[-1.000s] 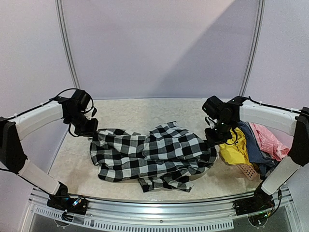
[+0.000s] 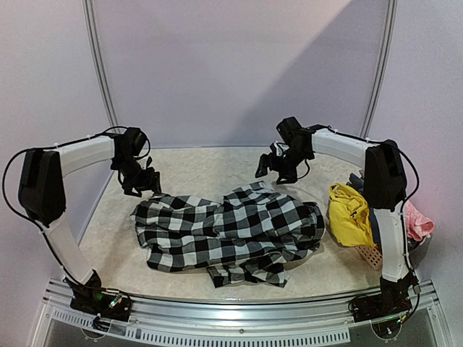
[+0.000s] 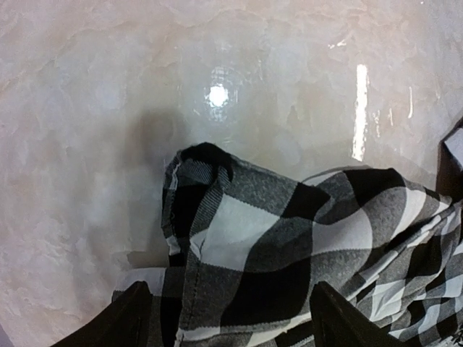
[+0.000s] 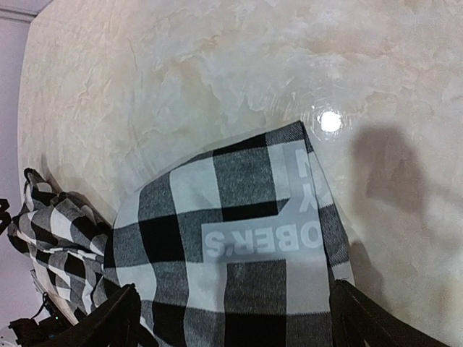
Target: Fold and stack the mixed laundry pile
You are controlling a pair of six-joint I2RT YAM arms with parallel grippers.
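Observation:
A black-and-white checked cloth (image 2: 217, 231) lies crumpled and spread across the middle of the table, with a flap sticking out at the front. My left gripper (image 2: 142, 186) is open above its back-left corner; in the left wrist view that folded corner (image 3: 239, 224) lies between and beyond the fingertips. My right gripper (image 2: 272, 168) is open above the back edge right of centre; in the right wrist view a flap with faint printed lettering (image 4: 260, 238) lies beneath it.
At the right, a pile of yellow (image 2: 347, 213), dark blue and pink (image 2: 418, 223) clothes sits in a basket (image 2: 370, 256), partly hidden by the right arm. The table (image 2: 181, 170) is clear behind the checked cloth.
My right gripper has moved left and back from the cloth's right end to above its back edge. The left gripper has shifted slightly right. The cloth is nearly unchanged.

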